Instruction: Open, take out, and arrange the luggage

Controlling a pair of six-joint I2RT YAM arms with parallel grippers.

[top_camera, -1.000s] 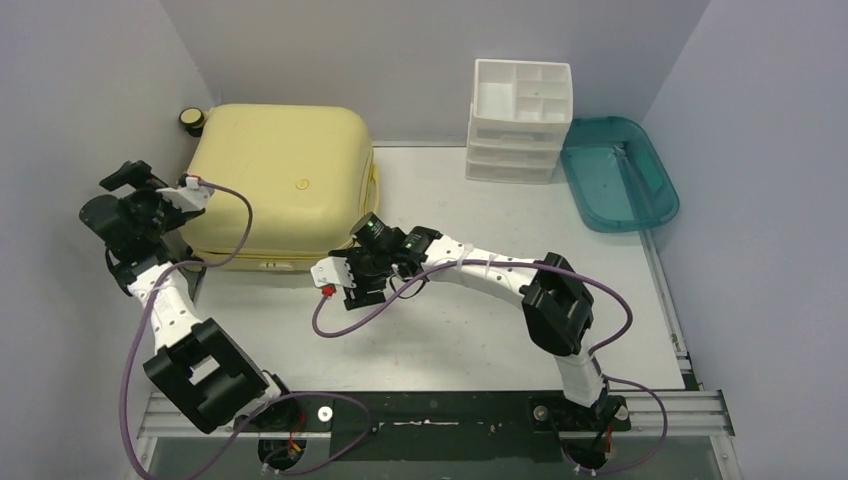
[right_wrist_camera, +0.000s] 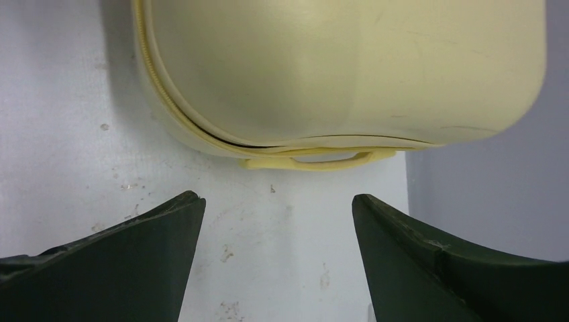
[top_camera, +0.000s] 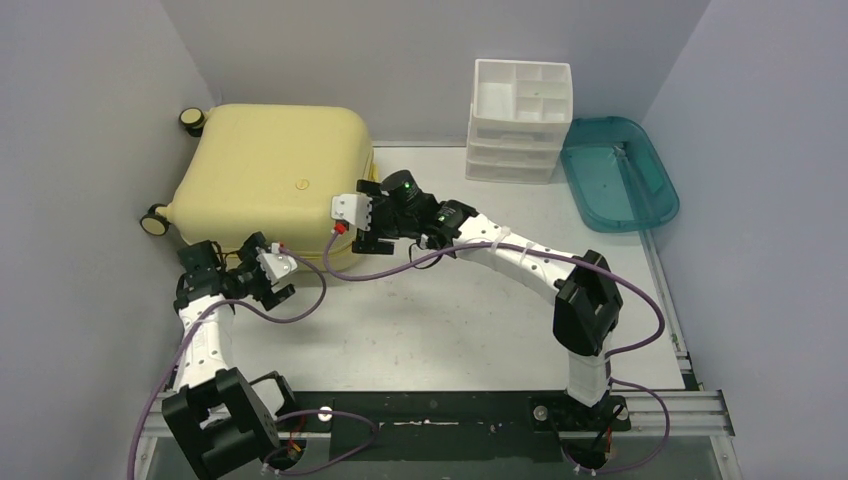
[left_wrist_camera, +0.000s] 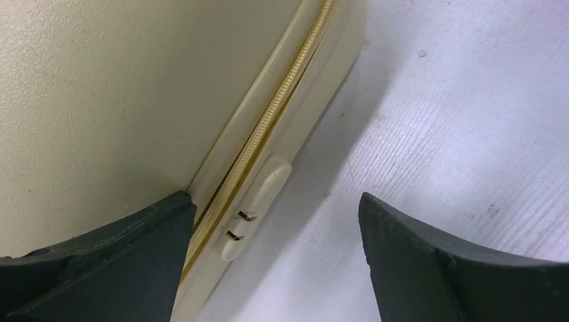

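A closed yellow suitcase [top_camera: 270, 165] lies flat at the back left of the table. At its front edge my left gripper [top_camera: 276, 272] stands open. In the left wrist view the zipper [left_wrist_camera: 275, 111] runs along the suitcase's side, with a pale latch plate [left_wrist_camera: 257, 208] between my fingers but untouched by the right-hand one. My right gripper [top_camera: 365, 220] is open by the suitcase's right front corner, nothing between its fingers. In the right wrist view a yellow carry handle [right_wrist_camera: 322, 163] sits on the suitcase's side, beyond the fingertips.
A white drawer unit [top_camera: 520, 120] stands at the back, with a teal bin [top_camera: 620, 175] to its right. Two black wheels stick out on the suitcase's left, near the grey wall. The table's middle and front are clear.
My left gripper has swung from the suitcase's left side to its front edge. The right gripper has moved back toward the suitcase's right side. The suitcase has stayed put.
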